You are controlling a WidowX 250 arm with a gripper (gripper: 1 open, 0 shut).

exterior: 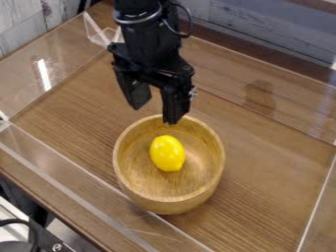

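Note:
A round wooden bowl (pixel 143 190) sits in the lower middle of the camera view with a yellow oval object (pixel 167 153) inside it. Above the bowl hangs my black gripper (pixel 155 104), its two black finger parts apart on either side at the bowl's back, open, with nothing seen between them. The gripper is clear of the yellow object, above and behind it in the picture.
A wooden surface (pixel 262 197) surrounds the bowl, with free room to the right and at the left. A pale wall or edge (pixel 33 25) runs along the back left. Cables lie at the lower left corner.

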